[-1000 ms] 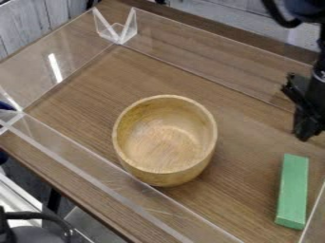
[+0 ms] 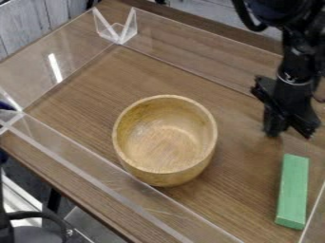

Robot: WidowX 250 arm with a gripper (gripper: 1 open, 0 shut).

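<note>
My dark gripper (image 2: 272, 125) reaches in from the top right and hangs low over the wooden table, right of a round wooden bowl (image 2: 162, 140) and above a green rectangular block (image 2: 291, 192). It is shut, with nothing clear between its fingers. The bowl looks empty.
A clear bracket-like piece (image 2: 116, 27) stands at the upper left. The wooden table (image 2: 127, 76) is mostly bare behind and left of the bowl. A dark object with cables (image 2: 19, 228) is at the bottom left, beyond the table's edge.
My gripper has moved left from the right edge of the view. The bowl and green block have not visibly moved.
</note>
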